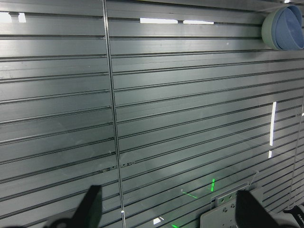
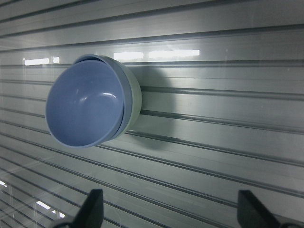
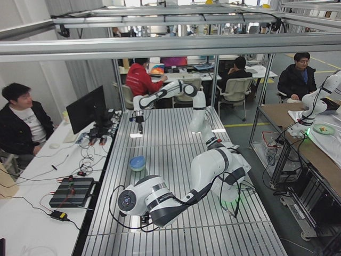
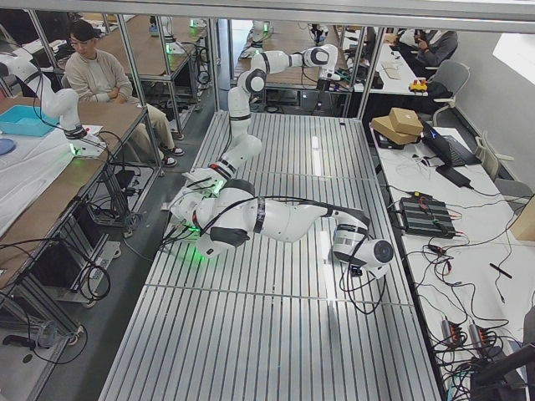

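Two blue bowls nest in a pale green bowl (image 2: 134, 97) on the slatted metal table (image 3: 133, 197); all three show at the upper right of the left wrist view and large in the right wrist view. My left gripper is over bare slats, its fingers far apart, nothing between them. My right gripper is above the table near the bowls, its fingers wide apart and empty.
A side desk (image 3: 42, 234) with monitor, power boxes and cables runs along one long edge of the table; another robot's bench (image 3: 277, 114) is beyond the other. People sit around. Much of the tabletop is clear.
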